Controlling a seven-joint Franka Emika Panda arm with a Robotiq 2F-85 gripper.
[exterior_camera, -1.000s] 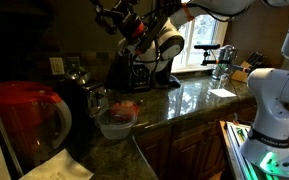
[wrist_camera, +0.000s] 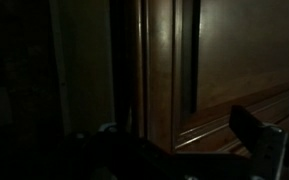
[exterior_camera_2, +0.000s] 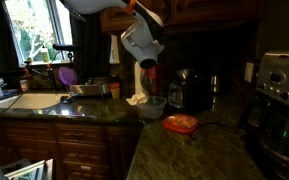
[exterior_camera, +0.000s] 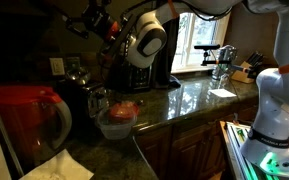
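Observation:
High by the upper cabinets, my gripper (exterior_camera: 88, 20) is a dark shape against a dark background in exterior view 1. In the wrist view the gripper has its two dark fingers well apart at the bottom, and nothing shows between them. A brown wooden cabinet door (wrist_camera: 244, 50) fills the right of that view. Far below the arm, a clear bowl (exterior_camera: 116, 123) stands on the counter. Behind or within its outline is a red item. Exterior view 2 shows a red plate (exterior_camera_2: 181, 123) beside the clear bowl (exterior_camera_2: 153, 108).
A dark toaster (exterior_camera_2: 191, 92) stands behind the red plate, and a coffee maker (exterior_camera_2: 283, 100) at the right. A red appliance (exterior_camera: 26, 125) and a white cloth or paper (exterior_camera: 60, 168) are at the left in exterior view 1. The front counter (exterior_camera_2: 189, 155) is mostly bare.
In exterior view 1 the arm's white and black wrist section has swung left, carrying the gripper left as well. The bowl and other counter items look unmoved.

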